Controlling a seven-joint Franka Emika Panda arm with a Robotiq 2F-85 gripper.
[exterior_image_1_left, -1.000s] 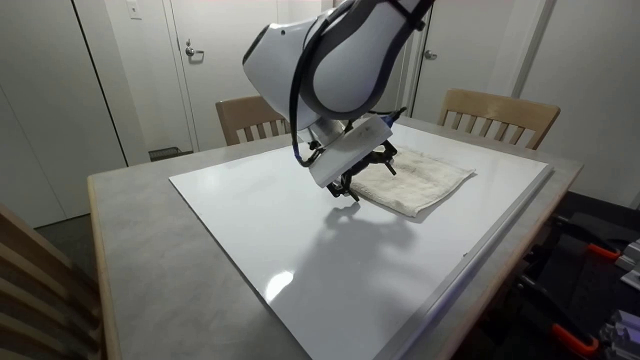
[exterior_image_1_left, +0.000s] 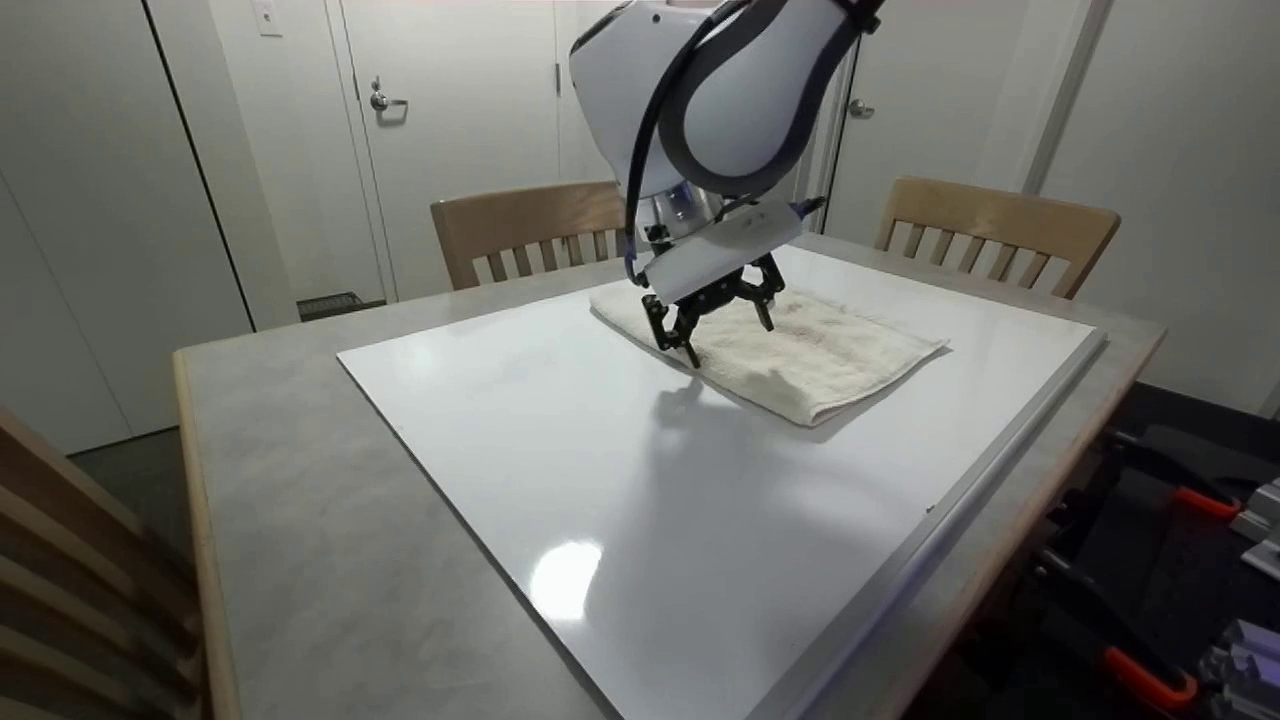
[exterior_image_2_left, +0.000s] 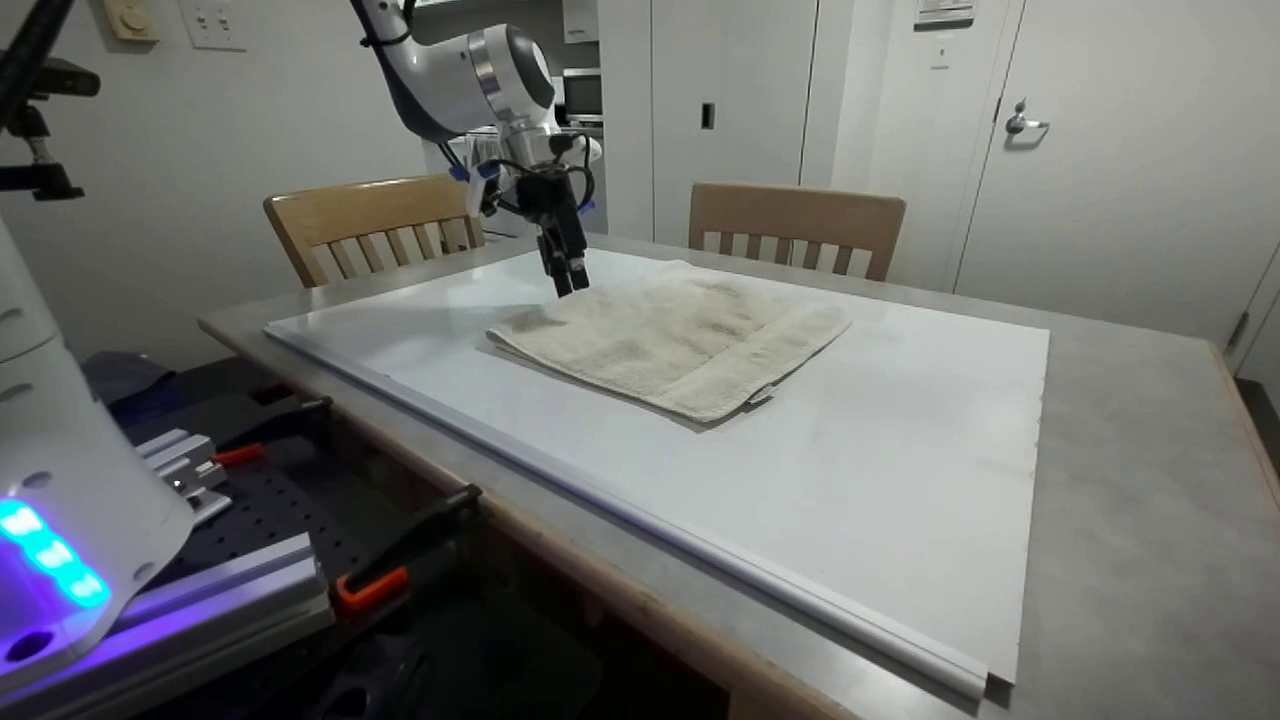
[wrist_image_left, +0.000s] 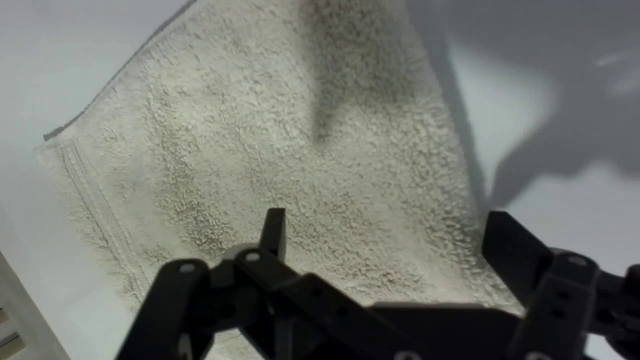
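Note:
A cream towel (exterior_image_1_left: 828, 354) lies spread out on the white board (exterior_image_1_left: 504, 396). In exterior view 2 the towel (exterior_image_2_left: 672, 342) shows a stitched band and a small tag along its near right edge. Over one edge of the cloth hangs my gripper (exterior_image_1_left: 731, 341), tilted downward and open. Its fingers stand wide apart in the wrist view, the left finger (wrist_image_left: 274, 231) over the towel (wrist_image_left: 288, 132) and the right one along the cloth's edge. Nothing is held between them. Whether a fingertip touches the cloth I cannot tell.
The board lies on a grey table (exterior_image_1_left: 288, 480), with a raised rail (exterior_image_2_left: 672, 528) along one side. Wooden chairs (exterior_image_1_left: 1002, 228) stand around the table. Clamps with orange parts (exterior_image_2_left: 372, 588) are by the robot's base. Much of the board is bare.
The arm has moved back from the camera in exterior view 1, and the gripper has turned and shifted deeper along the towel's edge. The towel looks slightly shifted at its near corner.

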